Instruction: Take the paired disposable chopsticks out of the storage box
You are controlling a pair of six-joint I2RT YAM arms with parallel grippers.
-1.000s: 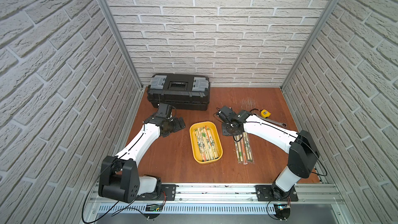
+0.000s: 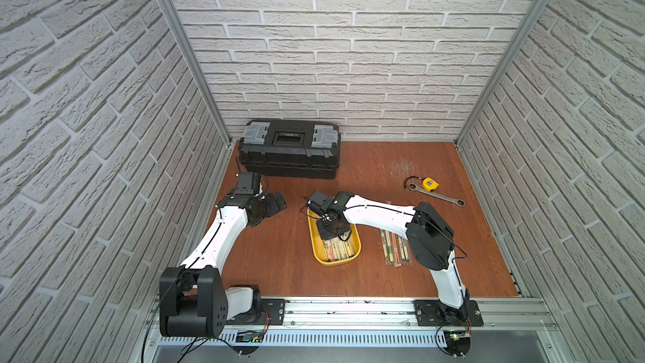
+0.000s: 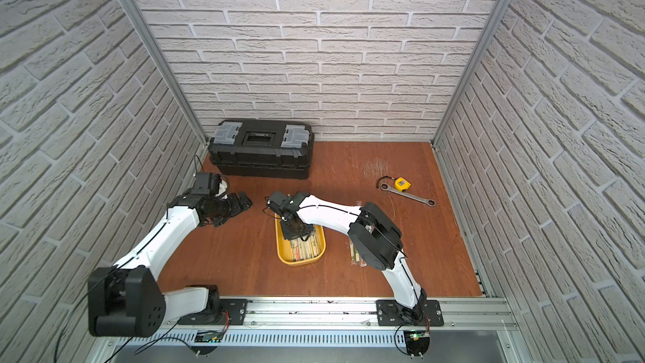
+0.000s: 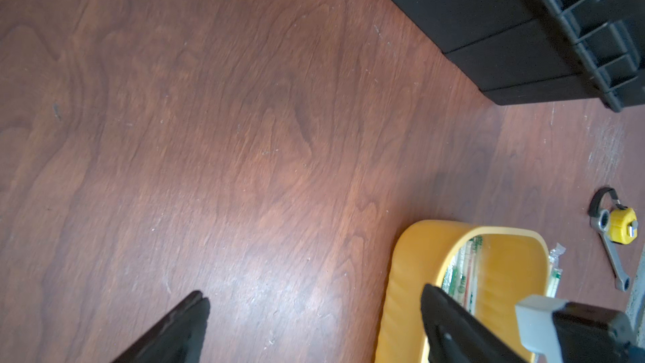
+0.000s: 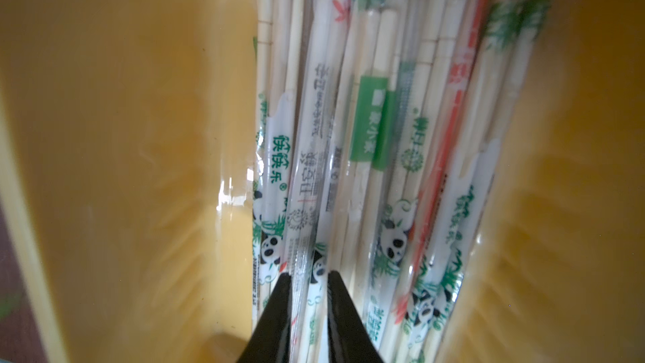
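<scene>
In the top left view the yellow storage box (image 2: 357, 250) stands mid-table, with my right arm reaching over its far part. Inside it, several wrapped chopstick pairs (image 5: 376, 121) lie side by side, lengthwise, between the yellow walls. My right gripper is over them, its fingertips a narrow gap apart. Chopsticks show behind that gap; none is seen gripped. To the left of the box, above bare table, my left gripper stands wide open and empty. More wrapped chopsticks (image 2: 389, 245) lie on the table right of the box, partly behind the right arm.
A black toolbox (image 2: 289, 154) occupies the back left. At the back right are a yellow tape measure (image 2: 430, 184) and a wrench (image 2: 440, 195). Bare table lies between the left gripper and the box, and along the front edge.
My right gripper has swung left from beside the box to over it, covering its far part. The left arm has drawn slightly left. The box has stayed put.
</scene>
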